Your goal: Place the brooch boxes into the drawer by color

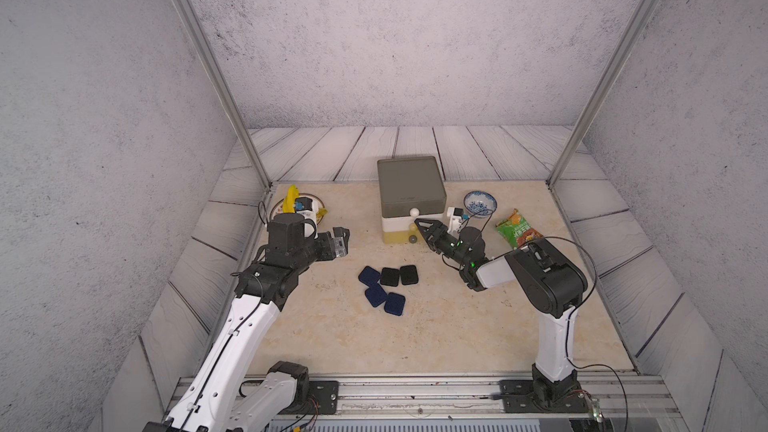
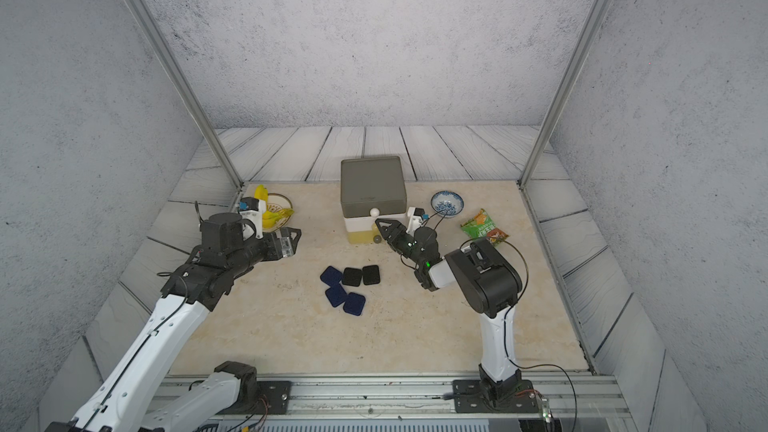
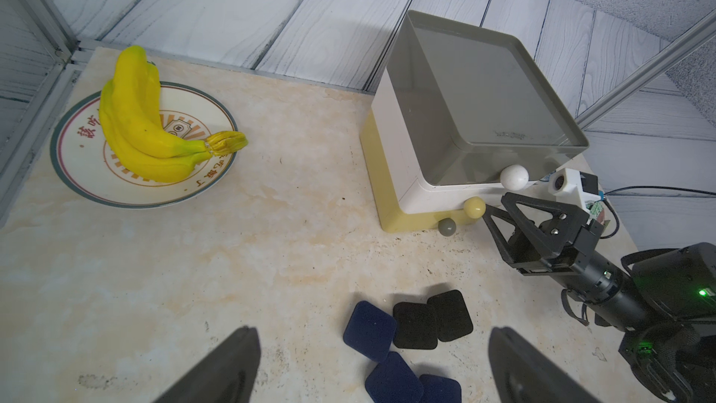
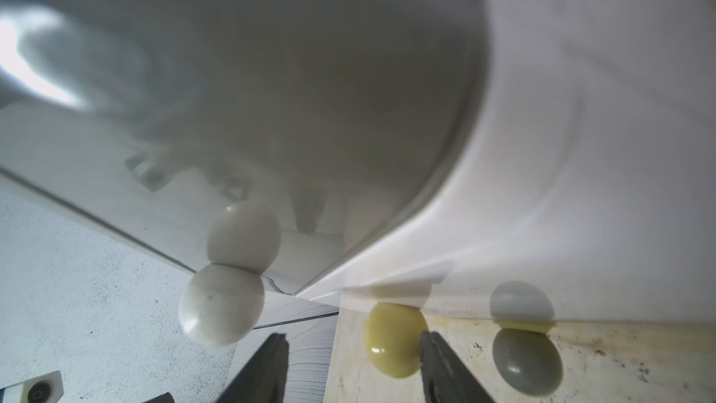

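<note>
Two black brooch boxes point(image 1: 399, 275) and three dark blue ones point(image 1: 376, 294) lie clustered on the table in front of the drawer unit. This unit point(image 3: 492, 89) has grey, white and yellow tiers, all looking closed, with a white knob point(image 3: 514, 177), a yellow knob point(image 3: 474, 207) and a grey knob point(image 3: 446, 227). My right gripper is at the unit's front, part open; between its fingers shows the yellow knob point(image 4: 396, 343), close to one fingertip. Whether they touch, I cannot tell. My left gripper point(image 1: 342, 242) hangs open and empty over the table's left side.
Bananas point(image 3: 141, 127) lie on a plate point(image 3: 71, 156) at the back left. Right of the unit are a blue-and-white bowl point(image 1: 480, 203) and a green snack bag point(image 1: 518, 229). The front of the table is clear.
</note>
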